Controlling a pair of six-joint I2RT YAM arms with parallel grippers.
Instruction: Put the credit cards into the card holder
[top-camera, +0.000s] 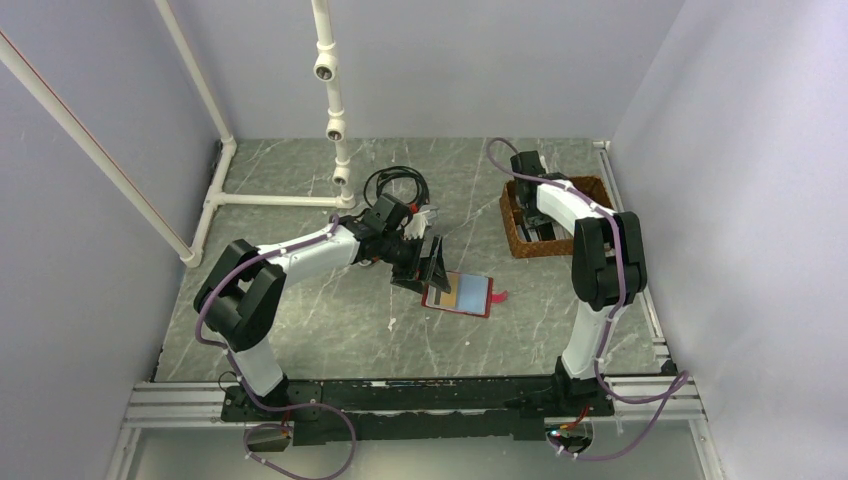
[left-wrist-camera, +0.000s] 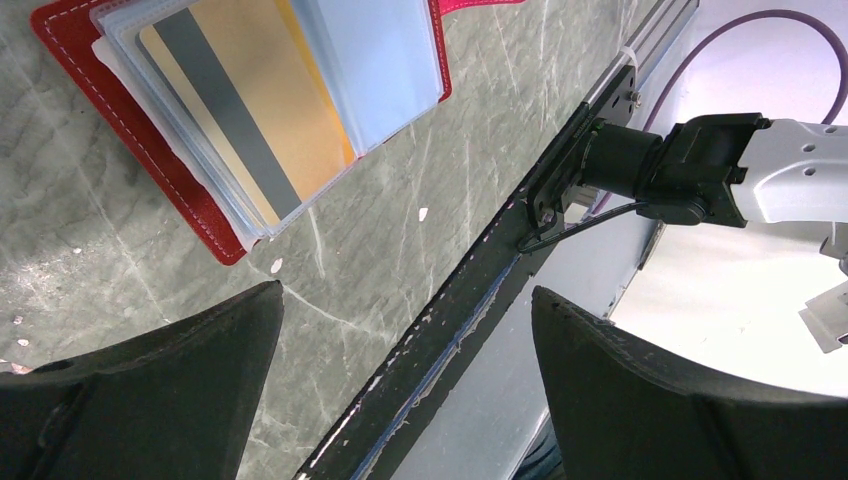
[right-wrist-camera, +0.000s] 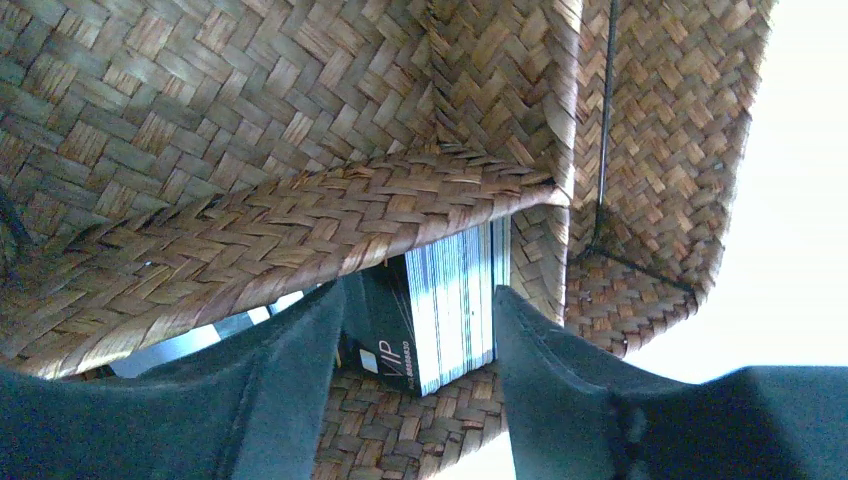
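A red card holder (top-camera: 484, 305) with clear sleeves lies open on the table, a gold card (left-wrist-camera: 265, 120) showing in it. My left gripper (top-camera: 420, 270) hangs open over its left part, nothing between its fingers. In the right wrist view a stack of cards (right-wrist-camera: 450, 310), with a black VIP card at its side, stands in a woven basket (right-wrist-camera: 240, 110) below a divider. My right gripper is part open above the stack, its fingertips near either side; whether they touch it I cannot tell.
A black cable coil (top-camera: 400, 172) lies at the back centre, near white pipe framing (top-camera: 270, 200) at the left. The basket sits at the back right by the wall. The table is clear left of and in front of the holder.
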